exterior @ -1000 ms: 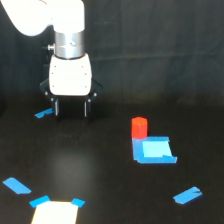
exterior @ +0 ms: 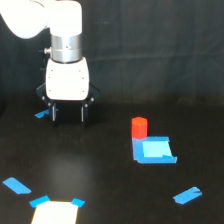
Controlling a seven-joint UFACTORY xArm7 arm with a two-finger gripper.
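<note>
A white robot arm hangs at the upper left, its gripper [exterior: 68,114] pointing down over the dark table with two black fingers apart, open, and nothing visible between them. A red block [exterior: 139,128] sits on the right half of the table, at the back edge of a blue-taped square with a pale centre [exterior: 156,148]. A pale yellow square [exterior: 55,212] edged with blue tape lies at the front left, cut off by the bottom of the view.
Short strips of blue tape lie at the front left [exterior: 17,186], front right [exterior: 187,195] and behind the gripper. The middle of the table is clear. A dark backdrop fills the rear.
The arm and gripper have shifted slightly, a little downward in the view. The block and taped squares have not moved.
</note>
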